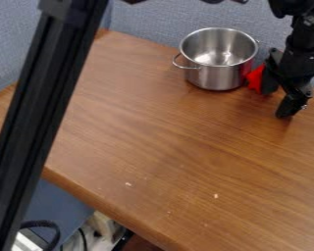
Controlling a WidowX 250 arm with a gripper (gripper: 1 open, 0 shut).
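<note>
A steel pot (215, 67) with a loop handle stands at the back of the wooden table (146, 157). Just right of it a red object (254, 76) is partly hidden behind my black gripper (275, 98), which hangs low at the table's right rear. Whether the fingers are open or shut, or hold the red object, I cannot make out.
A dark post (35, 118) crosses the left of the view. The middle and front of the table are clear. Grey padded walls (153, 18) border the back and left.
</note>
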